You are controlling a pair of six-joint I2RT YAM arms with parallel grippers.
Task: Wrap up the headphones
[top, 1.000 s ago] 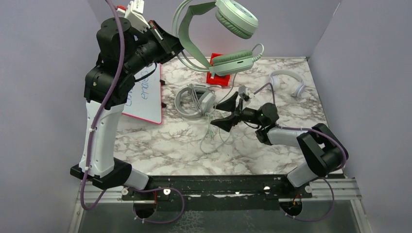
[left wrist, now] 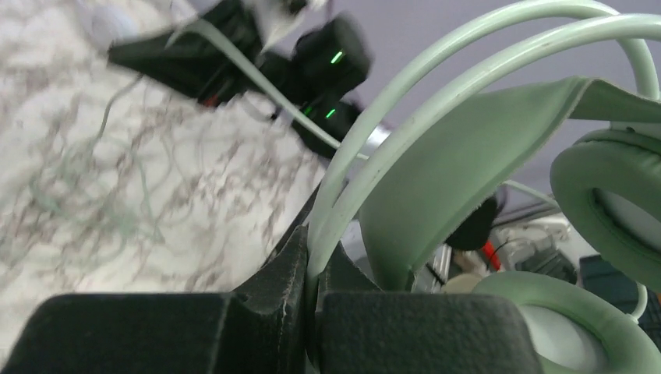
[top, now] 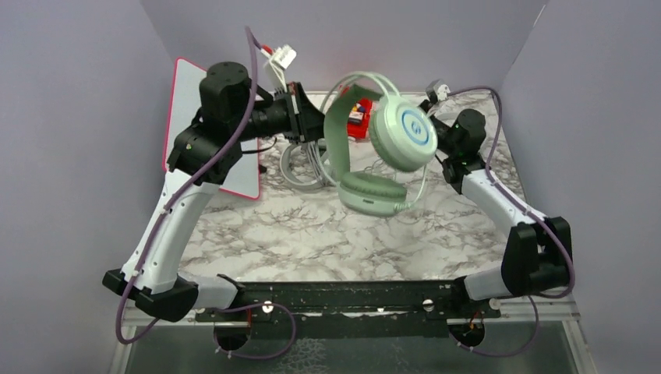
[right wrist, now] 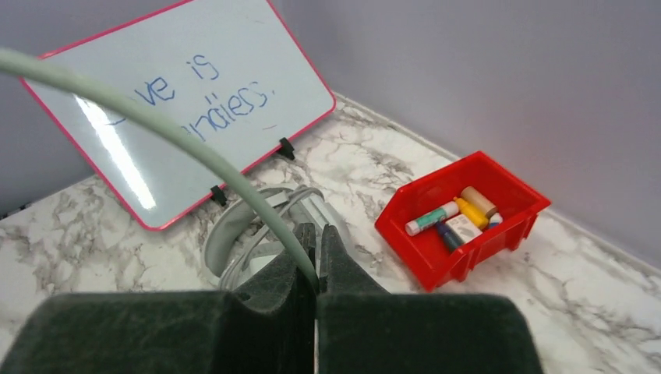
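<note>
Mint-green headphones (top: 370, 192) hang high in front of the top camera, one cup bearing a blue logo. My left gripper is shut on one thin hoop of their headband. Between the fingers of my right gripper, which is shut, runs the green cable (right wrist: 195, 144); in the right wrist view it stretches from the upper left down to the fingertips. In the top view, the right fingertips are partly hidden behind the logo cup. Blurred loops of thin cable lie on the marble table (left wrist: 226, 241) in the left wrist view.
Grey headphones with a bundled cord (right wrist: 312, 204) lie on the table near the whiteboard (right wrist: 195, 101). A red bin (right wrist: 483, 257) with small items stands at the back. The front of the table is clear.
My left arm has moved right and toward the front with the headphones. The right gripper, open a second ago, has shut and moved right and back, now behind the logo cup.
</note>
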